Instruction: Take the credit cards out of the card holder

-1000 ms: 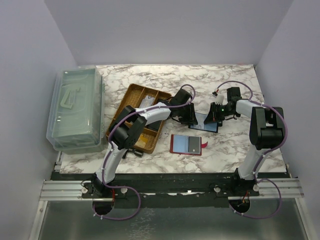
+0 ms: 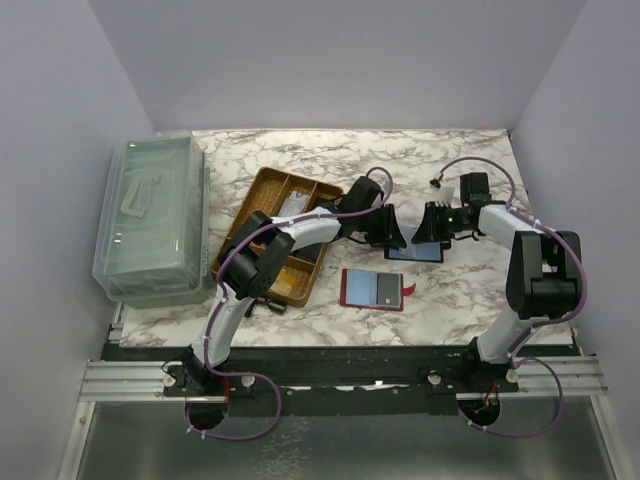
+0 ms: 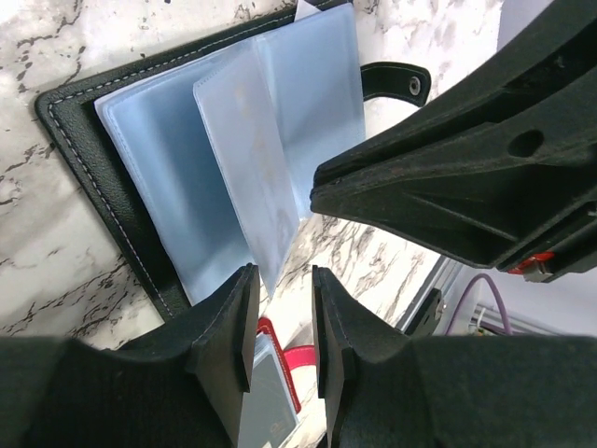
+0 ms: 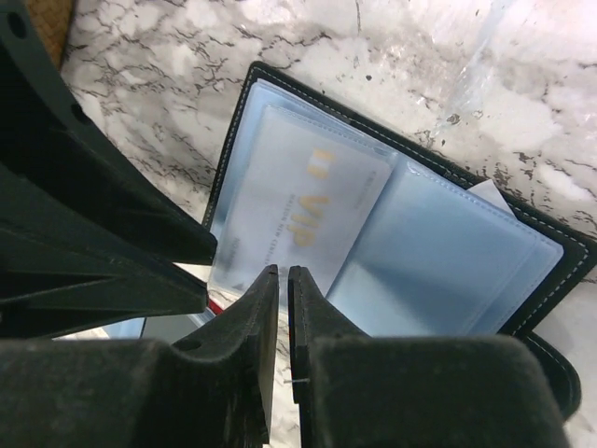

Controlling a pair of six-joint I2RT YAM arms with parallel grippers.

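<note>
The open black card holder [image 2: 414,254] lies on the marble table with pale blue sleeves. A translucent card [image 3: 244,159] stands raised from its sleeves in the left wrist view; a card marked VIP [image 4: 298,205] shows in the right wrist view. My left gripper hovers at the holder, fingers slightly apart, the corner of the translucent card visible between them. My right gripper is over the holder too, fingertips a small gap apart, with nothing seen between them.
A red card holder [image 2: 371,306] lies just in front. A wooden divided box [image 2: 240,215] stands to the left, beside a large clear plastic case [image 2: 140,265]. The right front table is clear.
My right gripper has moved a little to the right, and the black holder has shifted slightly right with it. The left arm has barely moved.
</note>
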